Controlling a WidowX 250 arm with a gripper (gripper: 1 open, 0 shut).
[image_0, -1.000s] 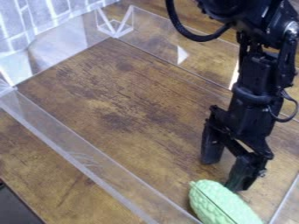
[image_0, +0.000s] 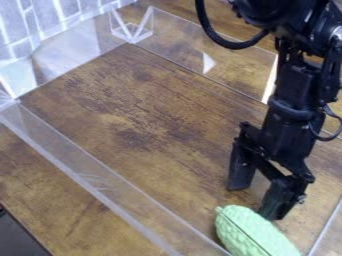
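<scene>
A black robot gripper (image_0: 259, 193) hangs low at the right of the camera view, its fingertips down near the wooden board. The two fingers are apart, and nothing clearly shows between them. Just below and in front of it, at the bottom edge, lies a pale green, textured, elongated object (image_0: 257, 234), like a toy vegetable, partly cut off by the frame.
Clear acrylic walls (image_0: 94, 185) border the wooden surface (image_0: 140, 120). A tiled white backdrop (image_0: 40, 30) stands at the top left. The middle and left of the board are bare.
The gripper has shifted very slightly; otherwise nothing has visibly changed.
</scene>
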